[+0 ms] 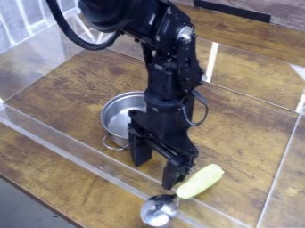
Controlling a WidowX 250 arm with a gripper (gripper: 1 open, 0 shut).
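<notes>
The black arm reaches down over the middle of the table, its open gripper (pixel 158 162) low above the wood. A pale yellow-green elongated object (pixel 201 182) lies just right of the fingers. A shiny metal utensil (pixel 159 210), apparently a ladle or spoon, lies near the front, below the gripper. A steel pot (pixel 119 115) sits behind and left of the gripper, partly hidden by it.
The wooden table (pixel 60 89) has bare room at left and right. Clear strips or panels run along its left, front and right sides, and a dark edge is at the back.
</notes>
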